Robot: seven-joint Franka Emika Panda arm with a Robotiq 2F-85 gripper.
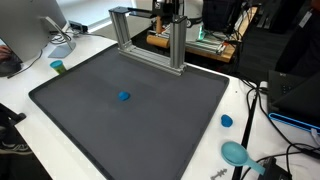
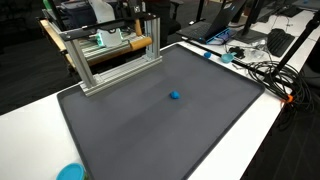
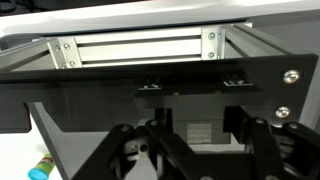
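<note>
A metal frame (image 1: 150, 57) stands at the far edge of the grey mat (image 1: 110, 108). In the wrist view, a wide black panel (image 3: 85, 85) with screws at its right end crosses in front of the frame's pale slats. My gripper is at this panel, its dark fingers (image 3: 234, 118) on either side of a dark middle part. It appears shut on that part of the panel, though the contact itself is hard to make out. In both exterior views the arm's end is small and dark among the frame's top parts.
A small blue object (image 1: 123, 96) lies on the otherwise bare mat. Right of the mat are a blue disc (image 1: 227, 121) and a turquoise ladle-like item (image 1: 238, 155), near loose black cables (image 1: 290, 150). A green-and-yellow cup-like item (image 1: 58, 67) stands off the left edge.
</note>
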